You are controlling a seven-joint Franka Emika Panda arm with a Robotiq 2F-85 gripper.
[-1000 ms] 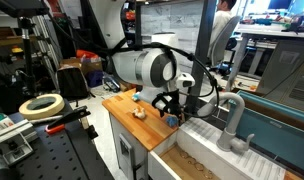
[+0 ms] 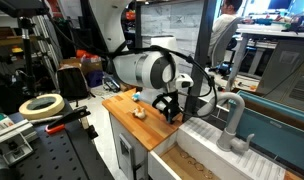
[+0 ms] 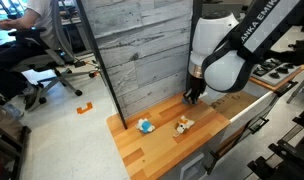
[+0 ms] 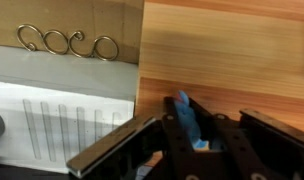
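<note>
In the wrist view, a small blue object (image 4: pixel 188 122) with a reddish spot near its tip stands between the dark fingers of my gripper, which is shut on it. Its exact kind is unclear. Wooden counter surface (image 4: pixel 227 55) lies beneath. Exterior view 1 has my gripper (image 2: pixel 172 117) low over the far end of the counter (image 2: pixel 150 130), near the sink side; the blue object barely shows there. From exterior view 2, the gripper (image 3: pixel 192 97) is seen close to the counter by the grey wall panel, and what it holds is mostly hidden.
A blue-and-white item (image 3: pixel 145 125) and a pale tan item (image 3: pixel 183 125) lie on the counter. An open drawer (image 2: pixel 190 170) is in front, beside a grey faucet (image 2: pixel 231 125). Curled metal wire (image 4: pixel 67 42) lies left of the counter. Bare wood surrounds the gripper's right.
The blue object showed clearly at the gripper one second ago and is now mostly hidden behind the dark fingers in exterior view 1. The gripper's position has hardly changed.
</note>
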